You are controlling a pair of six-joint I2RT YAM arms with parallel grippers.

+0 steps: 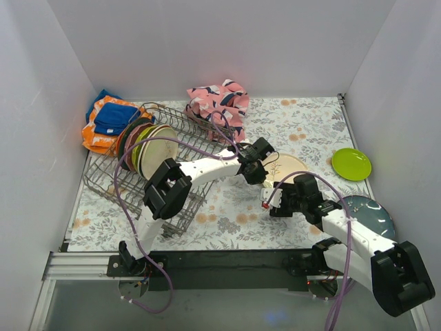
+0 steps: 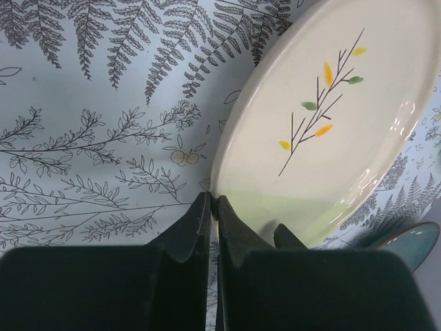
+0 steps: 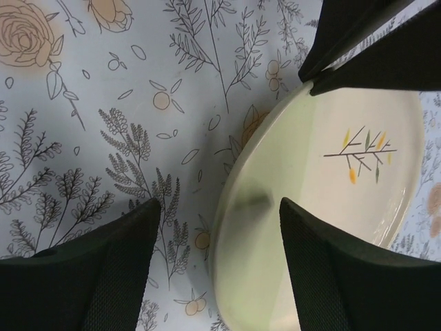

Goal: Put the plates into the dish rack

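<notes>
A cream plate with a twig print (image 1: 284, 165) lies between my arms, partly covered by them in the top view. My left gripper is shut on the plate's rim. Further along the same edge, my right gripper stands open, and the rim passes between its spread fingers with room on both sides. The dish rack (image 1: 186, 127) on the left holds several plates (image 1: 157, 153) standing on edge. A green plate (image 1: 351, 164) and a dark teal plate (image 1: 371, 217) lie at the right.
A pink patterned cloth (image 1: 219, 103) lies behind the rack's right end. Blue and orange cloths (image 1: 110, 121) are heaped at its back left corner. Bare tablecloth (image 1: 241, 227) shows in front of the cream plate. Walls stand close on both sides and behind.
</notes>
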